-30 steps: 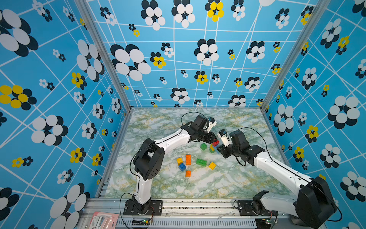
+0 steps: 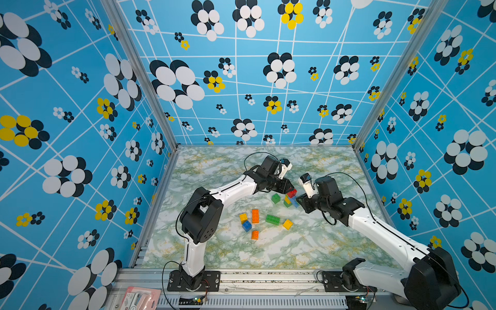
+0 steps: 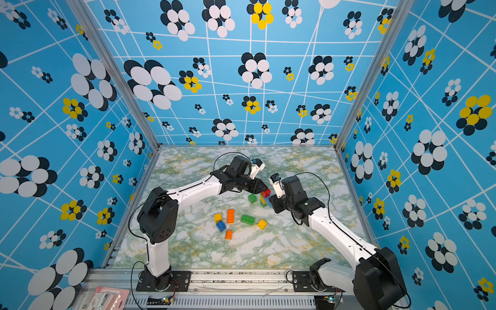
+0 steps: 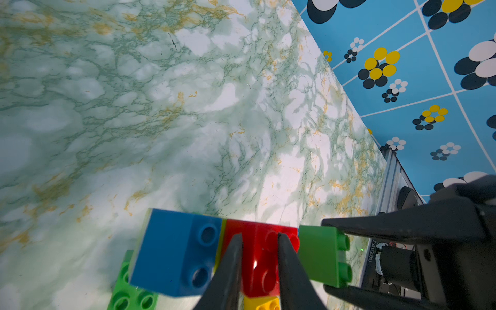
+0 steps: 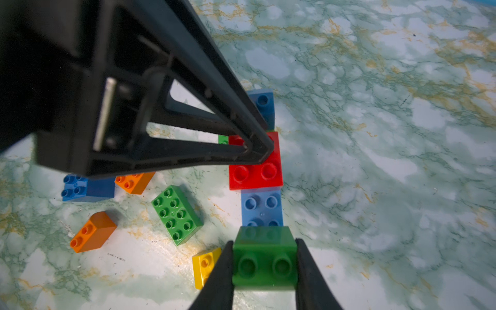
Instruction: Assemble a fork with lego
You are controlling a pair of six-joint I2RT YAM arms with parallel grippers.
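Note:
My left gripper is shut on a red brick (image 5: pixel 255 173), part of a joined cluster. A blue brick (image 4: pixel 173 248) sits at one side of the red one, and another blue brick (image 5: pixel 262 204) extends from its other side. Beneath the red shows a yellow brick (image 4: pixel 262 303). My right gripper is shut on a small green brick (image 5: pixel 265 276), studs visible. In the right wrist view this green brick overlaps the near end of the blue one; whether they touch, I cannot tell. Black left fingers hide part of the red brick.
Loose bricks lie at the front: a long green (image 2: pixel 272 219), a yellow (image 2: pixel 287 224), two orange (image 2: pixel 255 216) and a blue (image 2: pixel 247 225) beside another yellow (image 2: pixel 243 217). A green brick (image 2: pixel 276 198) is close to the cluster. The table's back is clear.
My right gripper has shifted slightly to the right in the top left view, still with the green brick. The left arm has hardly moved, and the loose bricks have stayed put.

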